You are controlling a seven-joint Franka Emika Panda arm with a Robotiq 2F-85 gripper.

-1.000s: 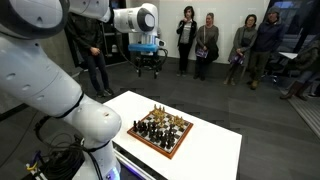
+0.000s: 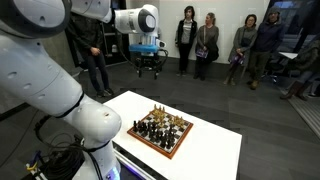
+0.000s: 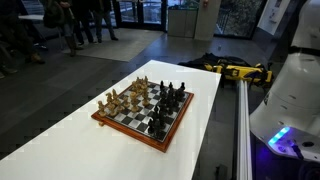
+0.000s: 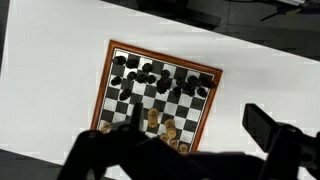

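Observation:
A wooden chessboard (image 2: pixel 158 152) lies on the white table, set with dark pieces (image 2: pixel 150 131) on the side nearer the arm's base and light wooden pieces (image 2: pixel 177 121) on the far side. High above it hangs my gripper (image 2: pixel 148 69), pointing down with its fingers open and nothing between them. From the wrist, the board (image 4: pixel 113 52) shows below and between the two fingers, with dark pieces (image 4: pixel 165 74) toward the top and light pieces (image 4: pixel 153 117) lower. In the second exterior view the board (image 3: pixel 150 136) is in plain sight; the gripper is out of frame there.
Bare white table (image 2: pixel 212 150) surrounds the board. Several people (image 2: pixel 207 40) stand along the back wall, beyond the table. Cables (image 3: pixel 232 68) lie near the arm's base. The air between gripper and board is clear.

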